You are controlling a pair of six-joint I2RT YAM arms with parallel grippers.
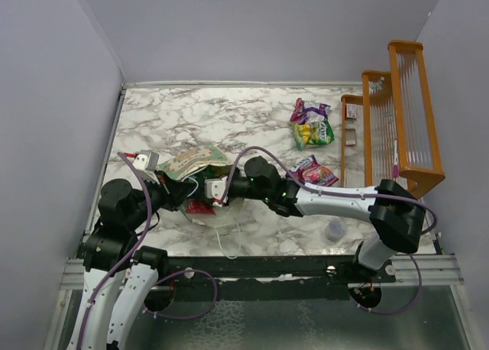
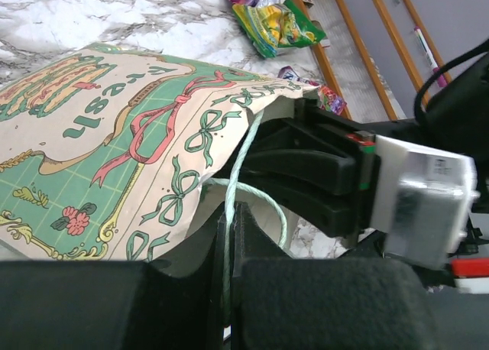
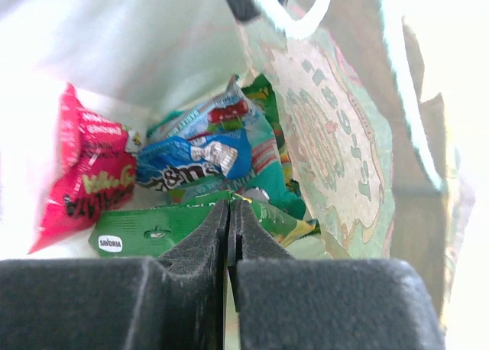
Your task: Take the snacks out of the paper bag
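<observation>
The patterned paper bag (image 2: pixel 164 136) lies on its side with its mouth toward the right arm. My left gripper is shut on the bag's cord handle (image 2: pixel 231 186), beside the mouth. Inside the bag, my right gripper is shut on a green packet (image 3: pixel 145 229), pinching its edge. Beyond it lie a red packet (image 3: pixel 95 170), a small blue packet (image 3: pixel 202 155) and a teal packet (image 3: pixel 263 155). In the left wrist view the right gripper's tips are hidden by the bag's lip.
On the table at right lie a purple packet (image 1: pixel 306 109), a yellow-green packet (image 1: pixel 313 134) and a red-purple one (image 1: pixel 318 172). A wooden rack (image 1: pixel 365 136) stands at the right edge, with a clear cup (image 1: pixel 336 229) nearer the front. The back middle is bare.
</observation>
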